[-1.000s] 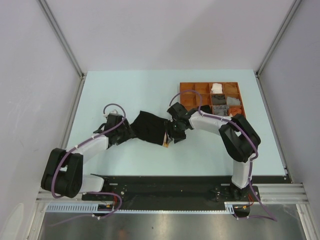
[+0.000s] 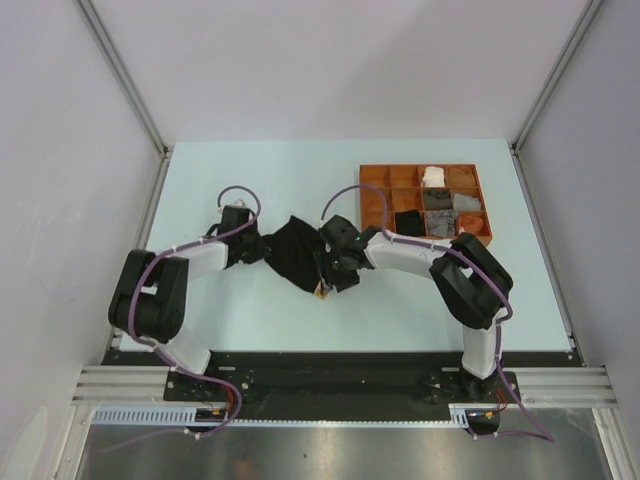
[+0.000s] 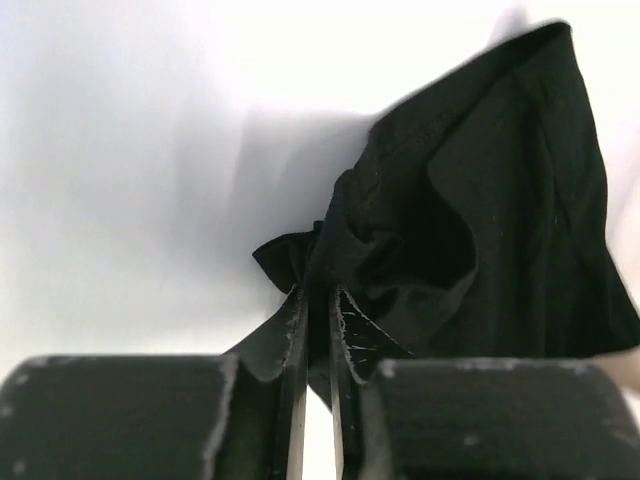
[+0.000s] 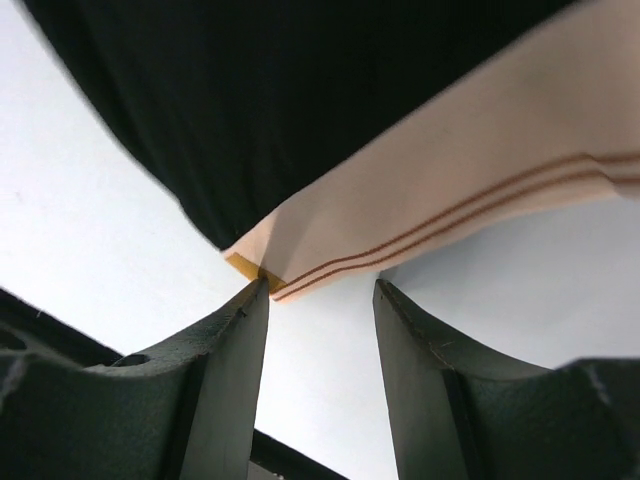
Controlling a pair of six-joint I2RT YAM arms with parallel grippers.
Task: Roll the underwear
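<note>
The black underwear (image 2: pixel 294 256) is between my arms, its tan, brown-striped waistband (image 4: pixel 430 195) facing the right gripper. In the left wrist view, the fingers of my left gripper stand close together with a bunched edge of black cloth (image 3: pixel 345 240) between them. My right gripper is open at the waistband's near corner. A yellowish end (image 4: pixel 250 268) of the band touches or nearly touches one fingertip; the gap between the fingers is mostly bare. From above, the right gripper partly hides the band.
An orange divided box (image 2: pixel 400 175) with several folded cloths stands at the back right, close behind the right arm. Clear table (image 2: pixel 270 165) extends behind the underwear and in front of it.
The left gripper has moved up and slightly right in the top view, and the left arm has swung with it. The right gripper has shifted left. The underwear has turned and moved slightly.
</note>
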